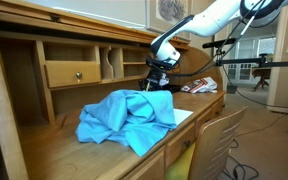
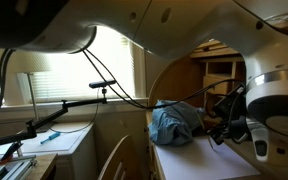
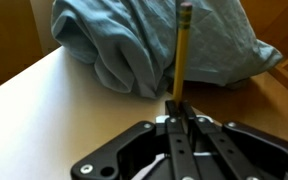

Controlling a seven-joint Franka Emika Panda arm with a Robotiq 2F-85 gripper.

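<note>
In the wrist view a yellow pencil [image 3: 182, 55] stands out from between the fingertips of my gripper, which is shut on it. The pencil's pinkish eraser end points away from the fingers. Beyond it lies a crumpled blue cloth [image 3: 124, 45], which also shows on the desk in exterior view 1 as a bright blue heap [image 1: 129, 118]. My gripper [image 1: 152, 84] is behind the cloth in that view, above the desk. A white sheet [image 2: 199, 160] lies on the desk below the gripper in exterior view 2.
Wooden cubbyholes and a small drawer [image 1: 74, 73] back the desk. A red and white patterned item [image 1: 199, 86] rests farther along it. A wooden chair [image 1: 216, 140] stands at the desk's front edge. Bare desktop [image 1: 59, 150] shows at the near left.
</note>
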